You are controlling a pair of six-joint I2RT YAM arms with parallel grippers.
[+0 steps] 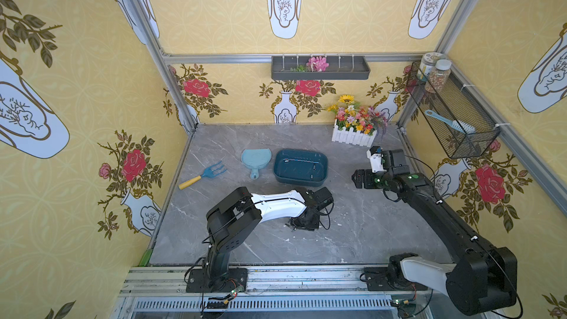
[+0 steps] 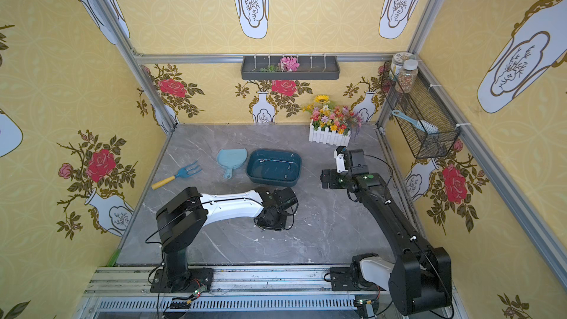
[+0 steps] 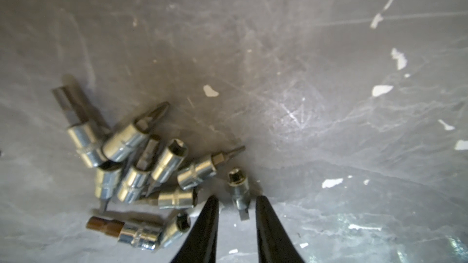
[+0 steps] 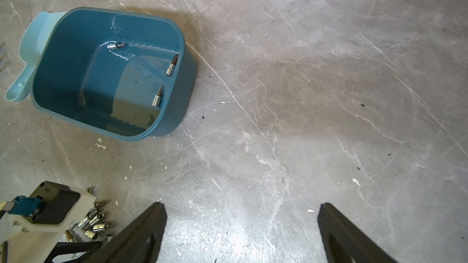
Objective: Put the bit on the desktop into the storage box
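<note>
In the left wrist view a single small bit [image 3: 238, 190] lies between the fingertips of my left gripper, which is part open; a gap shows on each side of the bit. Just left of it several silver bits [image 3: 165, 160] lie in a loose cluster on the desktop. The dark teal storage box [image 4: 107, 134] holds 3 bits, two of them near its right wall [image 4: 157, 98]. My right gripper stands open over bare desktop to the right of the box, nothing between its fingers.
A light blue dustpan [image 1: 255, 158] touches or nearly touches the box's left side. Further left lies a blue fork with a yellow handle [image 1: 200, 176]. A white planter of flowers [image 1: 353, 136] stands at the back. Desktop right of the box is clear.
</note>
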